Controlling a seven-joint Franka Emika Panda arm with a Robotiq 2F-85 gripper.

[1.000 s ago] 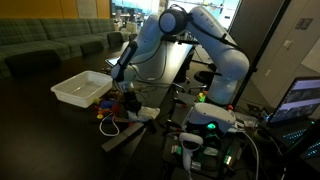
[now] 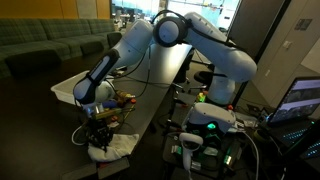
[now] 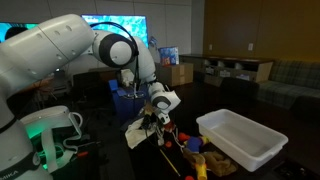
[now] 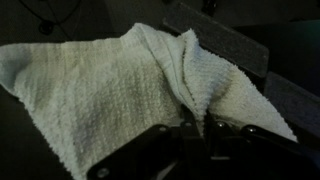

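A white textured cloth [image 4: 110,80] fills much of the wrist view, bunched into a raised fold where my gripper is shut on it. In exterior view 1 the cloth [image 2: 118,148] lies spread near the front edge of the dark table, with the gripper [image 2: 100,147] low at its left part. From the other side, exterior view 2 shows the cloth [image 3: 137,133] partly behind the gripper [image 3: 152,128]. The cloth's fold is pinched between the fingertips.
An empty white bin [image 3: 240,138] stands on the table, with several small coloured objects, including a yellow one [image 3: 193,144], beside it. A dark bar [image 2: 97,162] lies close to the cloth. Open table extends to the left in exterior view 1.
In exterior view 1 the arm has moved left and toward the front, and the cloth has shifted the same way with the gripper. The bin stays in place, now partly covered by the arm.
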